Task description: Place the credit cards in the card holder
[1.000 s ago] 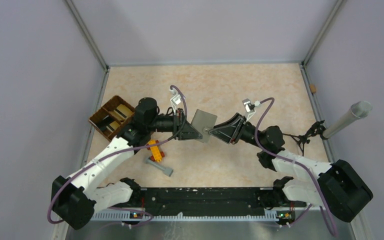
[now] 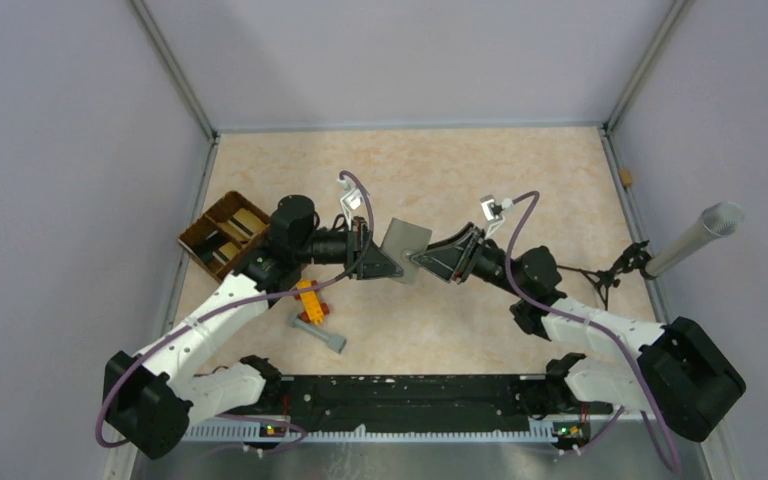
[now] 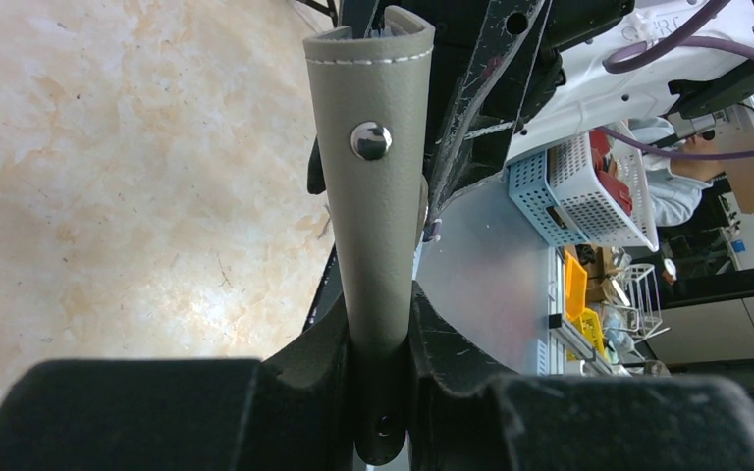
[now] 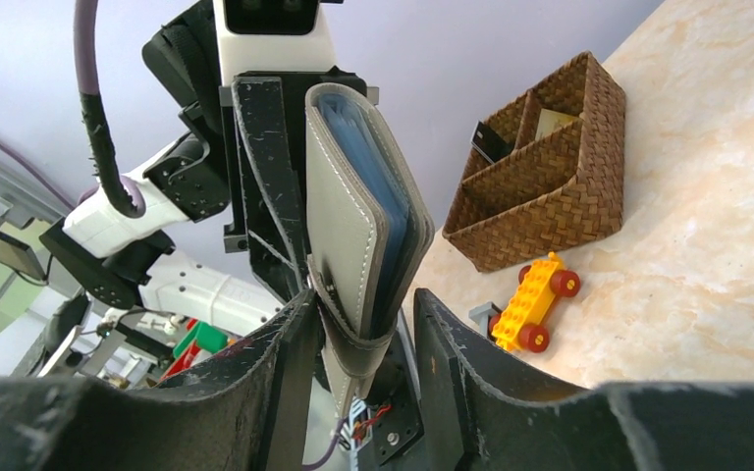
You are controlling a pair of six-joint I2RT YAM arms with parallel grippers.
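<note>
A grey-beige leather card holder (image 2: 405, 240) with blue clear sleeves, stitched edge and metal snap is held up over the middle of the table between both grippers. My left gripper (image 2: 385, 262) is shut on it; in the left wrist view it stands upright between the fingers. My right gripper (image 2: 422, 258) is shut on the holder's strap side, and in the right wrist view the sleeves' edges show. Whether cards are in the sleeves, I cannot tell.
A woven basket with compartments holding card-like items is at the left. A yellow toy car (image 2: 310, 300) and a grey tool (image 2: 315, 335) lie below it. The back and middle of the table (image 2: 410, 165) are clear.
My right gripper and the holder have shifted very slightly left. The left arm looks still.
</note>
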